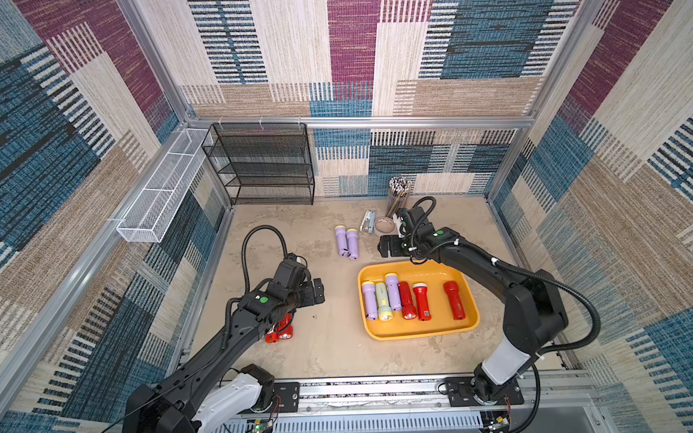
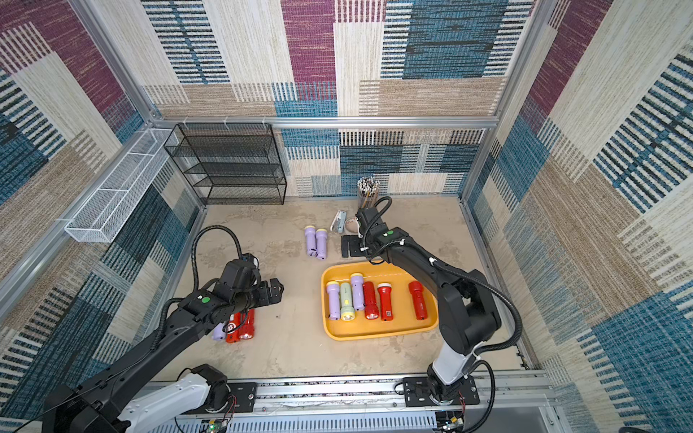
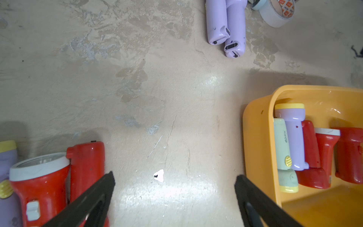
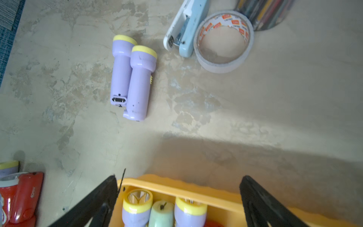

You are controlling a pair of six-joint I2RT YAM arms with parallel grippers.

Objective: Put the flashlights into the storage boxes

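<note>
An orange tray [image 1: 371, 330] holds several flashlights: two purple, a pale green one [image 1: 383, 301] and three red, one red flashlight [image 1: 454, 300] apart at its right. Two purple flashlights [image 4: 130, 77] lie side by side on the table behind the tray. At the left, partly under the left arm, lie red flashlights [image 2: 239, 328] and a purple flashlight [image 3: 9, 181]. My left gripper is open above the table between that group and the tray, empty. Over the table just beyond the tray's back rim, my right gripper is open, nothing between its fingers.
A stapler [image 4: 186, 26] and a tape roll [image 4: 223, 41] lie at the back, near a holder of pencils [image 1: 397, 196]. A black wire rack [image 1: 263, 164] hangs on the back wall at the left; a white wire basket [image 1: 162, 189] hangs on the left wall. The table's middle is clear.
</note>
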